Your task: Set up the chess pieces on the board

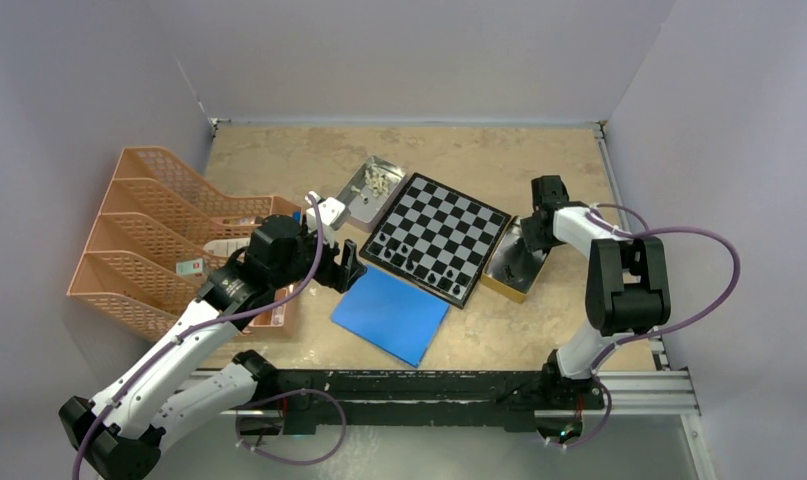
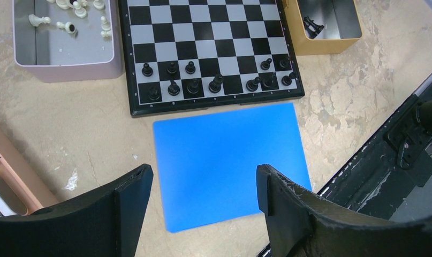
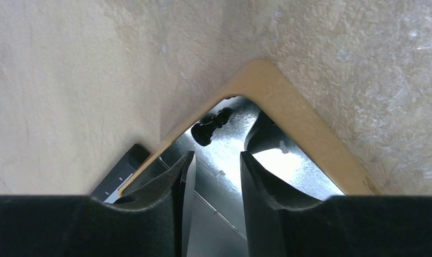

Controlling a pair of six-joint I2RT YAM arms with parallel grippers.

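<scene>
The chessboard (image 1: 439,220) has black pieces standing along its near rows, such as a tall one (image 2: 216,84). My right gripper hangs over the yellow box (image 1: 504,288), its fingers apart with nothing seen between them; a small black piece (image 3: 205,131) lies on its side in the box's corner just beyond the fingertips, a dark shape beside it. My left gripper is open and empty above the blue mat (image 2: 224,155). White pieces (image 2: 69,28) lie in a grey box left of the board.
An orange organiser (image 1: 139,250) fills the left side. The table is clear behind the board and right of the yellow box (image 3: 304,123). A metal rail runs along the front edge.
</scene>
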